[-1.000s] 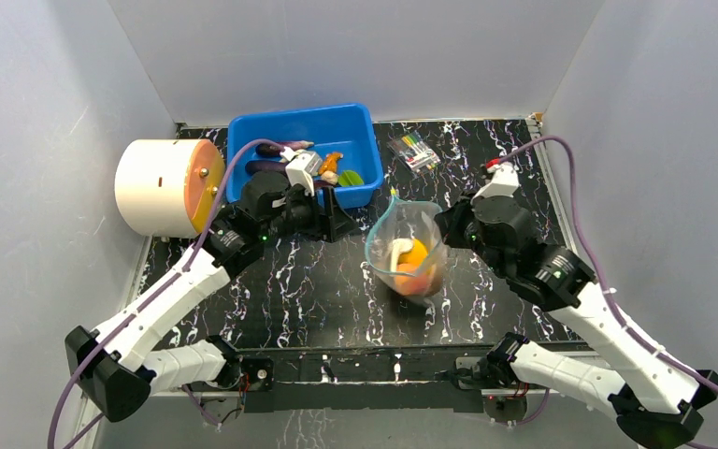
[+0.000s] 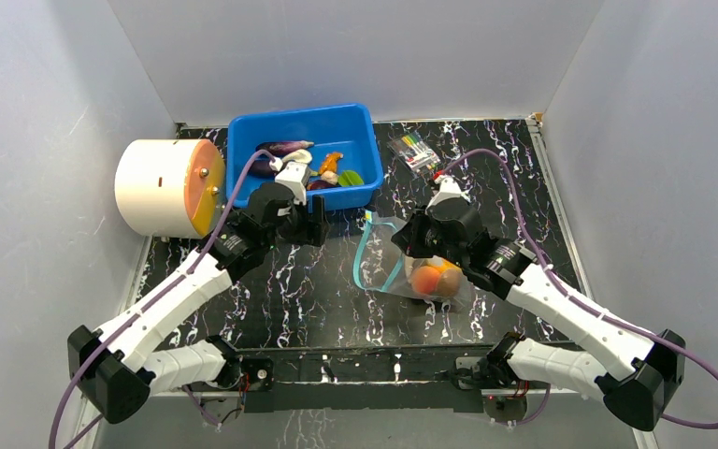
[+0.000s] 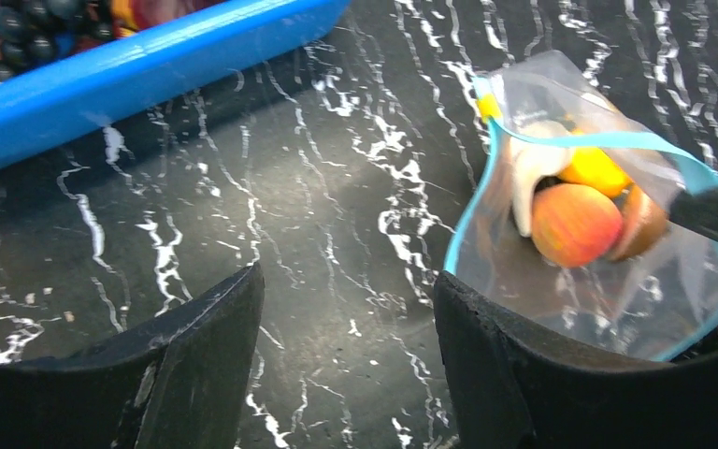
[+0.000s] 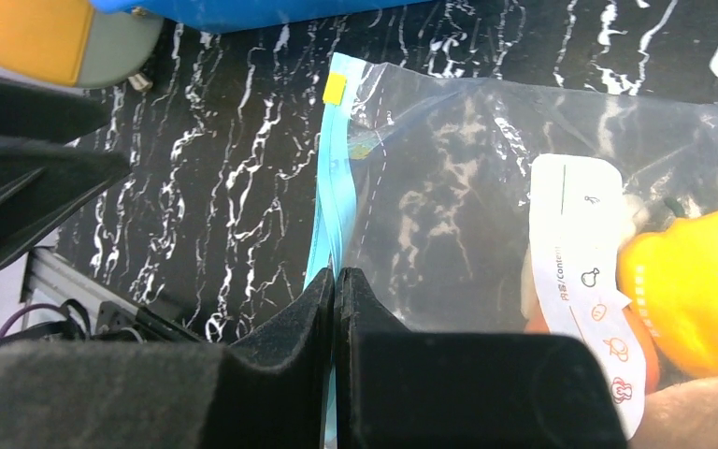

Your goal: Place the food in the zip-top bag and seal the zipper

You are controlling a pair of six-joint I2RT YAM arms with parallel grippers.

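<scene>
A clear zip top bag [image 2: 388, 241] with a light-blue zipper rim lies tipped over, its mouth toward the left. Inside it rest a peach [image 3: 576, 224], a yellow fruit [image 4: 696, 285] and other pieces, behind a printed white label [image 4: 575, 253]. My right gripper is shut on the bag's blue rim, as the right wrist view shows. The rim's yellow tab [image 4: 335, 88] stands beyond the fingertips. Left of the bag, my left gripper hangs open above the table with nothing between its fingers; the bag's mouth appears to its right.
A blue bin [image 2: 366, 154] with eggplants and other food stands at the back left. A flat pack of coloured items [image 2: 414, 152] lies behind the bag. The white and orange cylinder [image 2: 159, 187] fills the left side. Table space in front of the bin is clear.
My right gripper has moved left, drawing the bag's rim along with it. The bag has gone from standing open-topped to lying with its mouth to the left. My left gripper has shifted slightly left.
</scene>
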